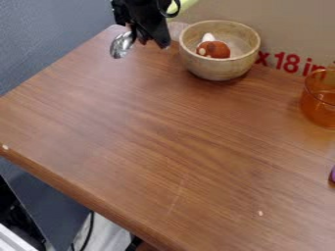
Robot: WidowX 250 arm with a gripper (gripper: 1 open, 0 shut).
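Observation:
My black gripper [147, 29] is at the top, left of a beige bowl [197, 61]. A shiny metal utensil [121, 45] hangs at its left side; whether the fingers are shut on it is unclear. The bowl holds a brown and white round object [213, 49]. A pale green item [185, 5] shows behind the gripper, mostly hidden.
An orange translucent cup [318, 102] stands at the right edge, with a purple object [331, 175] partly visible in front. A cardboard box [284, 29] backs the table [157, 147], whose middle and front are clear.

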